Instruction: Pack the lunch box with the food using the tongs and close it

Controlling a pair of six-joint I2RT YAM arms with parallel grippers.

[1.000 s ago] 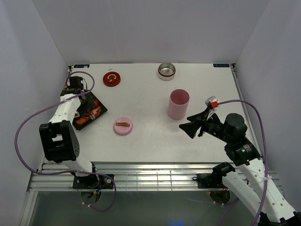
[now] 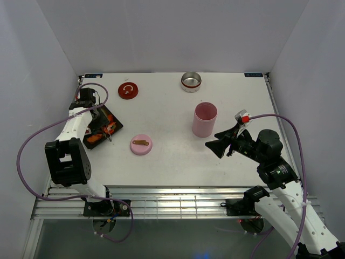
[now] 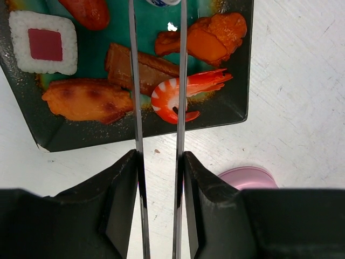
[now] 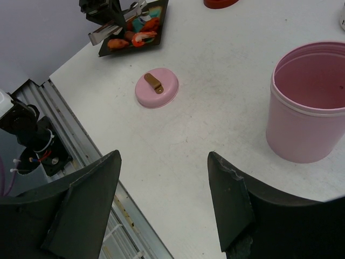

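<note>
The food tray (image 3: 38,118) at the far left holds a sushi piece (image 3: 46,46), a shrimp (image 3: 191,86), fried pieces (image 3: 86,100) and other food. Over it hangs my left gripper, holding metal tongs, their two long arms part open, with a narrow gap between; whether anything sits at their far tips is hard to tell. A pink lid (image 2: 141,148) lies right of the tray. A pink cup (image 2: 204,121) stands at the centre right. My right gripper is open low right of centre, nothing between its fingers.
A steel bowl (image 2: 191,82) with a red band stands at the back. A red disc lid (image 2: 128,90) lies at the back left. The middle and front of the white table are clear.
</note>
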